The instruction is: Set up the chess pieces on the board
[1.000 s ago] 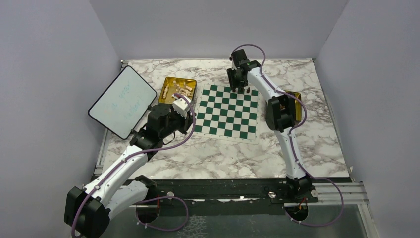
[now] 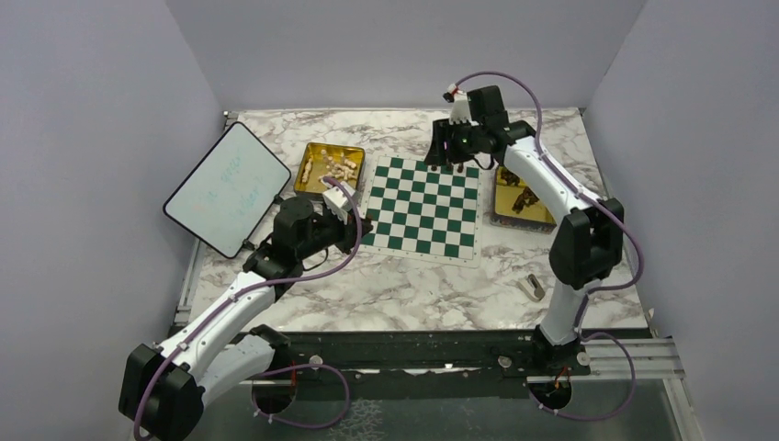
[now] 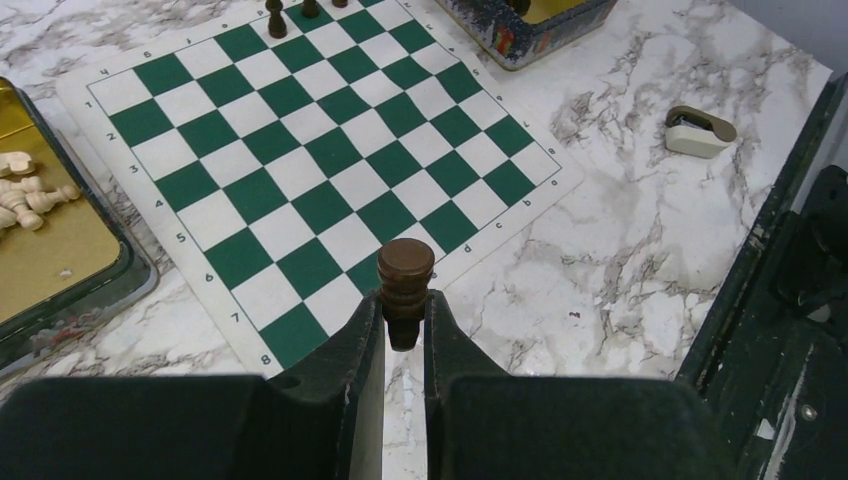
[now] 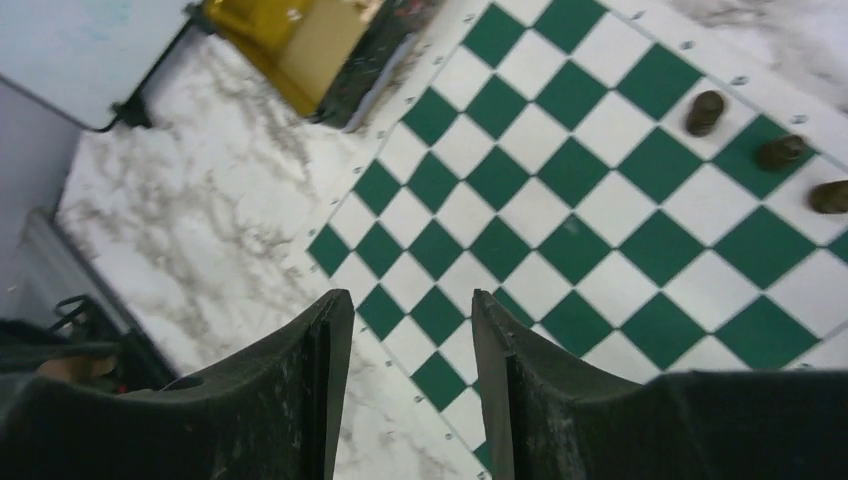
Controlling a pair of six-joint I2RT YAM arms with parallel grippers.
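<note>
The chessboard (image 2: 420, 211) has several dark pieces on its far-edge squares, among them a dark piece (image 3: 277, 22) seen in the left wrist view and again in the right wrist view (image 4: 705, 113). My left gripper is shut on a dark brown piece (image 3: 405, 262), beside the board's near left part. My right gripper stands open above the board's far edge, nothing between its fingers; the right wrist view is blurred.
A yellow tray of white pieces (image 2: 318, 159) lies left of the board, a tray of dark pieces (image 2: 507, 206) right. A whiteboard (image 2: 227, 187) stands far left, a small stapler-like object (image 2: 532, 287) front right. The front table is clear except for the small stapler-like object.
My right arm has swung rightward and changed its pose, with the gripper rising from the pieces and moving over the board's far edge. The left arm has stayed almost still.
</note>
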